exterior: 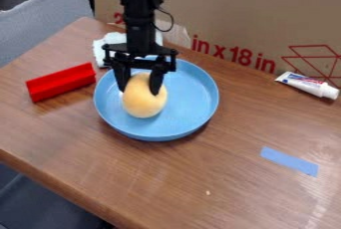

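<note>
A pale yellow, rounded object (144, 102) rests in a light blue plate (196, 112) near the middle of the table. My black gripper (140, 82) is over the plate, its fingers closed around the upper part of the yellow object. The back of the plate is partly hidden by the gripper.
A red block (60, 82) lies left of the plate, a white cloth (107, 46) behind it. A toothpaste tube (308, 85) lies at the back right by a cardboard box (253, 19). A blue tape strip (289, 160) marks the right; the front of the table is clear.
</note>
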